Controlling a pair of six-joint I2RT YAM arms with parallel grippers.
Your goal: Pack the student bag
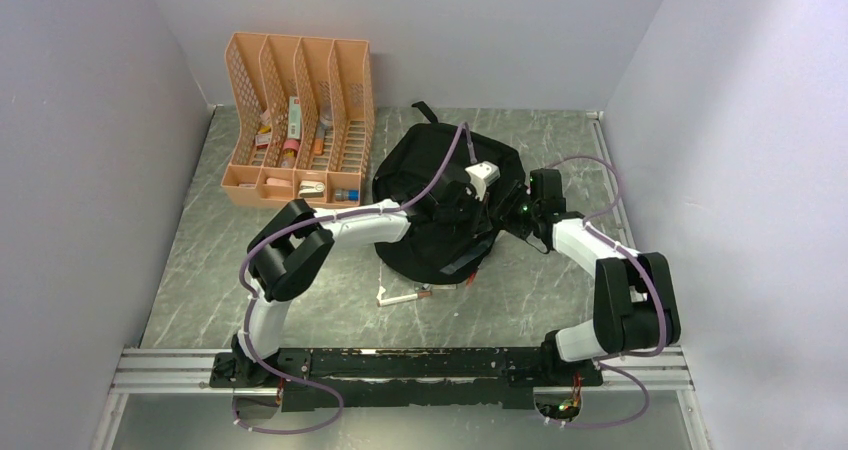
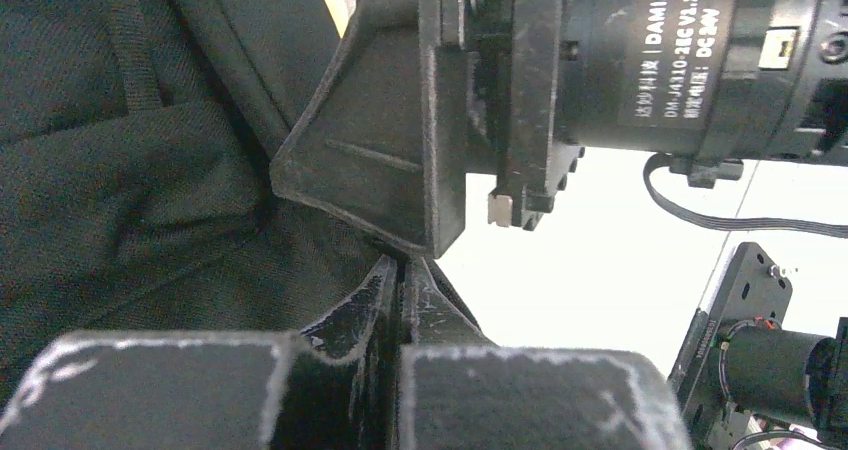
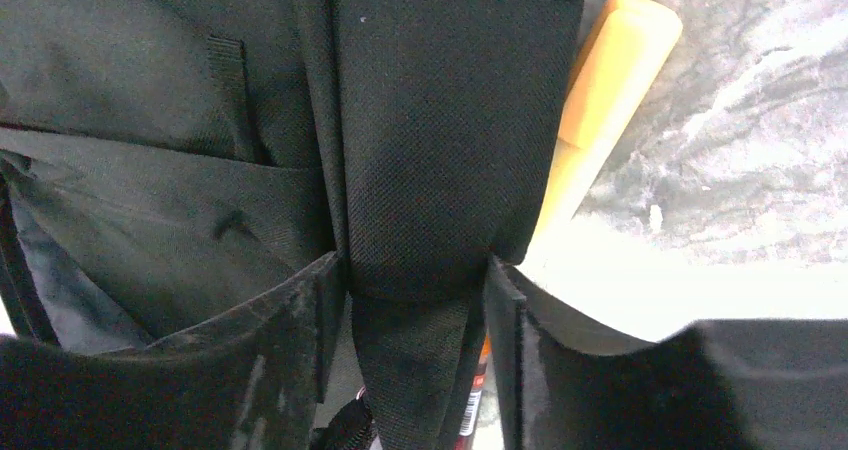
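Observation:
The black bag (image 1: 410,175) lies on the table, its opening toward the front right. My left gripper is shut on black cloth of the bag, which rises in a fold between its fingers. Over the bag's right edge stands my right gripper, with its fingers apart on either side of a thick fold of cloth (image 3: 435,160); whether they press on it I cannot tell. The bag's inside is largely hidden by both arms.
An orange organizer (image 1: 365,70) with several small items stands at the back left. A yellow-orange object (image 3: 615,70) lies on the table beside the bag's right edge. A white and orange item (image 1: 400,299) lies in front. The front left part of the table is clear.

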